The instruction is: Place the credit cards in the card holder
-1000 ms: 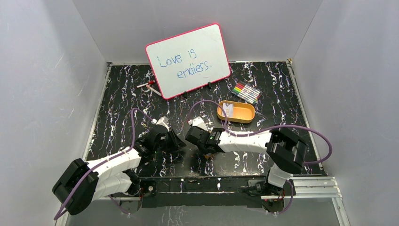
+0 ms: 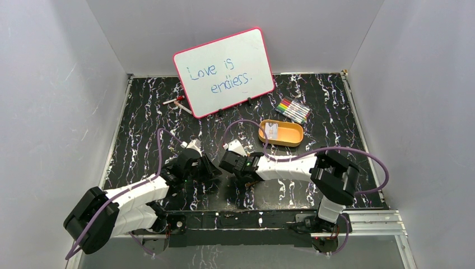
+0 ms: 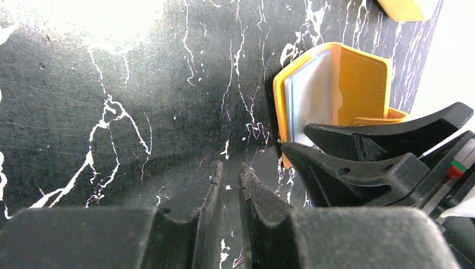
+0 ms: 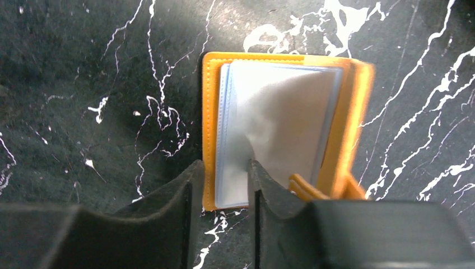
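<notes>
An orange card holder [image 4: 208,129] lies opened out on the dark table, its clear sleeves [image 4: 274,112] facing up. In the right wrist view my right gripper is over its near left part, fingers parted and nothing visible between them. The left wrist view shows this holder [image 3: 364,78] at upper right, the right fingers [image 3: 347,131] covering its near part. To its left, my left gripper stands narrowly open and empty above bare table. From the top, the right arm hides most of the holder. A card [image 2: 271,130] lies in the orange tray [image 2: 290,134].
Behind the arms a whiteboard [image 2: 224,73] leans at the back, with loose markers [image 2: 183,106] by its left side. A pack of coloured markers [image 2: 293,110] lies beyond the tray. Both grippers stand close together; the table's left part is clear.
The left arm has barely moved. Tray and whiteboard stay put.
</notes>
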